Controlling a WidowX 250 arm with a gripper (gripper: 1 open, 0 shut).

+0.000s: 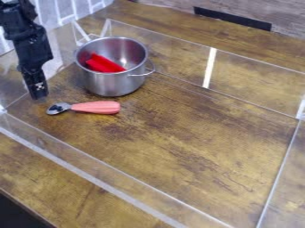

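A steel pot [114,82] with handles stands at the upper middle-left, with a red object [103,63] lying inside it. In front of the pot lies a spoon-like tool with a pink handle [95,107] and a metal head [57,109]. My black gripper [36,93] is at the left edge, low over the table, left of the pot and behind the tool's metal head. It appears shut, with nothing visible between its fingers.
The wooden table [202,134] is clear across the middle and right. Clear acrylic panels border the work area. A dark table edge shows at the lower left.
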